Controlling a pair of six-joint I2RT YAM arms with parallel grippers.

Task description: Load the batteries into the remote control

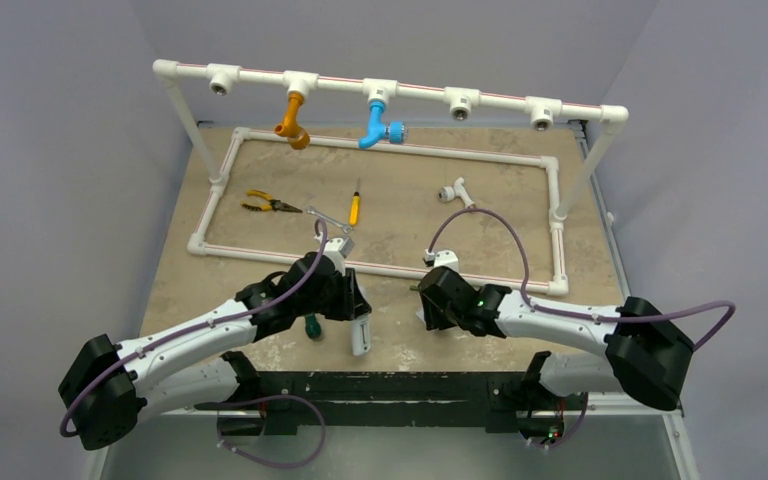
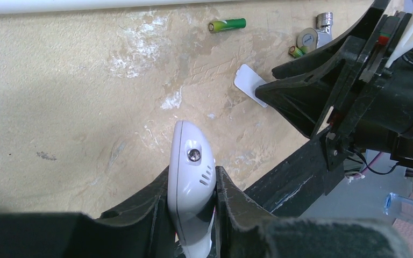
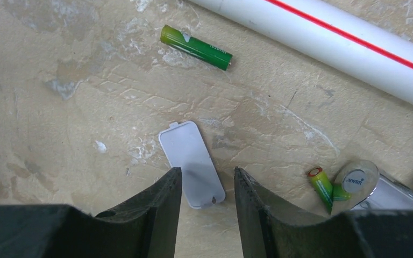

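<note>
The white remote control is held upright in my left gripper, shut on it. My right gripper is part open just above the loose white battery cover, which lies flat on the table with nothing between the fingers. A green battery lies alone behind the cover, near the white pipe. To the right of the cover another small battery lies against a metal fitting; whether more lie under it is hard to tell.
A white pipe frame runs behind both grippers, with pliers, a wrench, a yellow screwdriver and a white fitting inside it. A metal fitting is at the right. A dark green object lies beside my left gripper.
</note>
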